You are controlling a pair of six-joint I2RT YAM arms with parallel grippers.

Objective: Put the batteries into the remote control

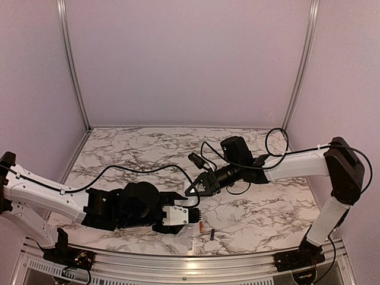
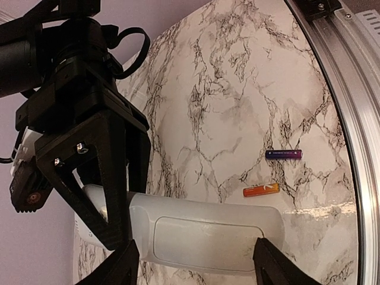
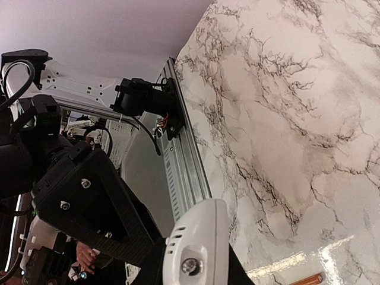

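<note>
A white remote [image 2: 202,234] is held in the air by my right gripper [image 1: 202,184], shut on one end of it, as the left wrist view shows; its end [image 3: 196,243] fills the bottom of the right wrist view. My left gripper has its fingers part open at either side of the remote's battery-cover end; whether they touch it I cannot tell. An orange battery [image 2: 261,190] and a purple battery [image 2: 283,154] lie apart on the table near the front edge.
The marble table [image 1: 130,142] is clear at the back and sides. A metal rail [image 1: 184,261] runs along the front edge, and walls enclose the table behind and at both sides.
</note>
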